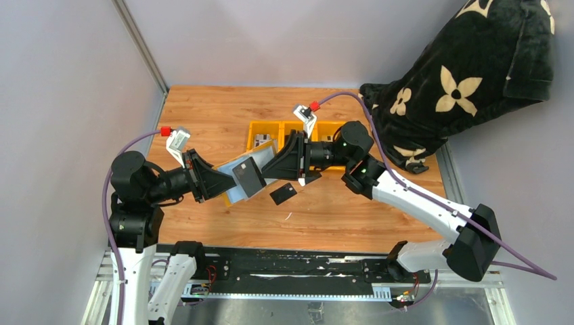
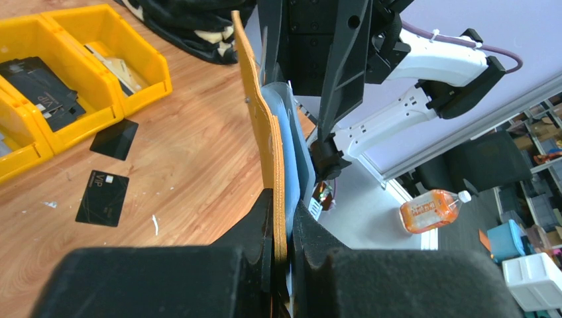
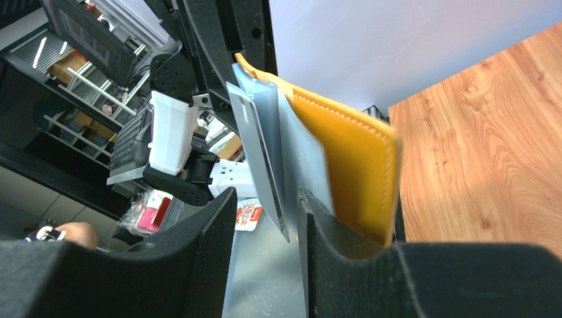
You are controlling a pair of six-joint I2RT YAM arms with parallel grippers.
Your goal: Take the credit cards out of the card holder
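Observation:
The open card holder [image 1: 237,195], orange outside with pale blue inner leaves, is held up above the table; my left gripper [image 1: 230,181] is shut on its left end. In the left wrist view the holder's orange cover [image 2: 265,126] stands edge-on between the fingers. A dark card [image 1: 249,177] lies against the blue leaves, partly sticking out. My right gripper [image 1: 265,172] is close to the card's right side. Seen from the right wrist, its fingers [image 3: 205,255] are open, and the card [image 3: 255,159] stands just beyond their gap, its lower corner near the tips.
Yellow bins [image 1: 264,126] stand at the back of the table, with several dark cards [image 2: 40,89] in one compartment. Two dark cards lie loose on the wood, one marked VIP [image 2: 103,198]. A black patterned cloth [image 1: 467,81] lies at the back right.

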